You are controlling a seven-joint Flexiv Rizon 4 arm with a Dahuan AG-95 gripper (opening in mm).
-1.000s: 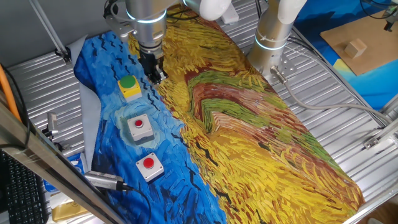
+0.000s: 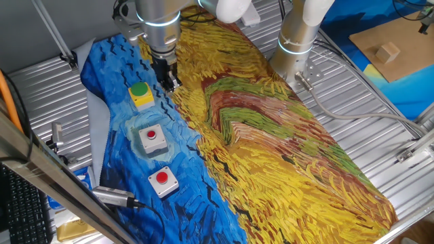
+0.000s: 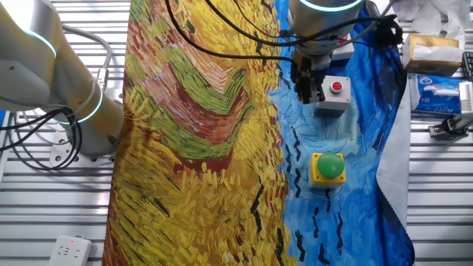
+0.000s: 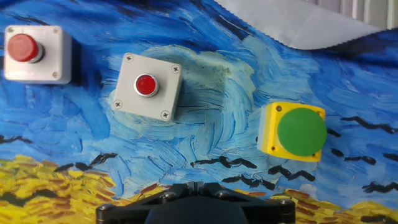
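Observation:
Three button boxes sit on the blue part of a painted cloth. The yellow box with a green button (image 2: pixel 141 96) is at one end of the row. In the middle stands a white box with a small red button (image 2: pixel 153 139), and beyond it a white box with a larger red button (image 2: pixel 163 181). The wrist view has the green button (image 4: pixel 302 132) at right, the small red button (image 4: pixel 146 85) left of centre and the larger red one (image 4: pixel 23 48) at far left. My gripper is shut, with nothing visible between its fingertips, above the blue-yellow border, apart from the boxes.
The painted cloth (image 2: pixel 271 156) is otherwise clear over its yellow part. My arm's base (image 2: pixel 293 57) stands beside it on the slatted metal table (image 2: pixel 346 102). Dark cables (image 3: pixel 222 48) hang across the second exterior view. A blue packet (image 3: pixel 436 94) lies past the cloth's edge.

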